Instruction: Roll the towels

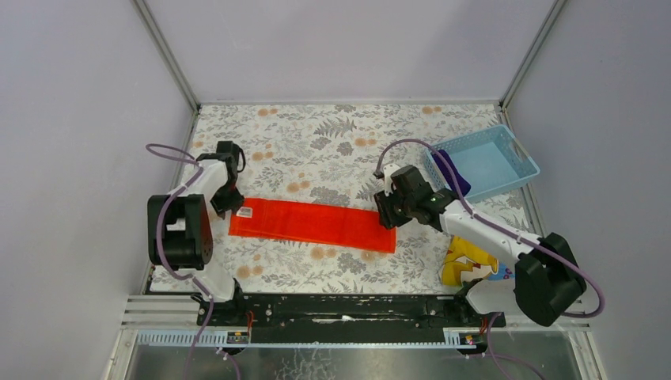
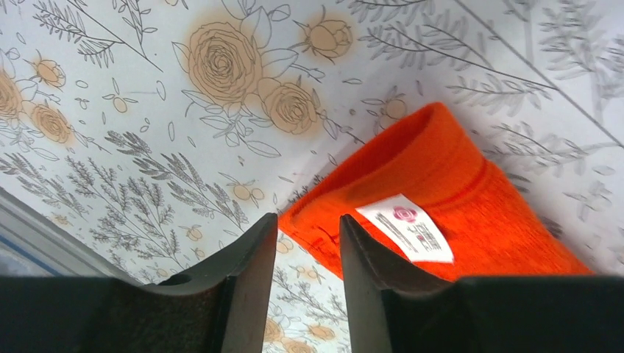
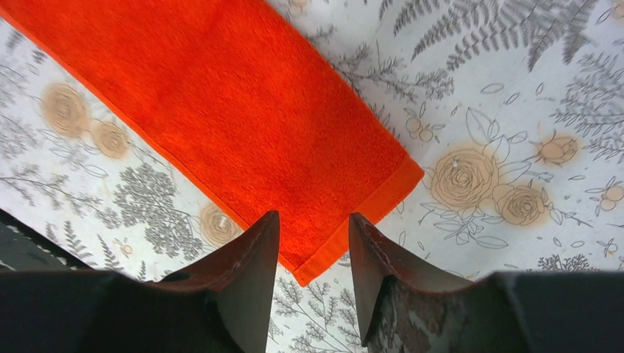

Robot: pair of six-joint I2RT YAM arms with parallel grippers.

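A long folded red towel (image 1: 308, 222) lies flat across the middle of the table. Its left end, with a white label (image 2: 408, 228), has a raised fold in the left wrist view. My left gripper is open above that end, empty. At the other end, a flat hemmed edge (image 3: 379, 195) shows beneath my right gripper, whose fingers stand apart with nothing seen between them but towel and table beyond.
A blue basket (image 1: 494, 154) with a dark purple rolled cloth (image 1: 451, 172) stands at back right. A yellow patterned towel (image 1: 459, 257) lies at front right. The back middle of the table is clear.
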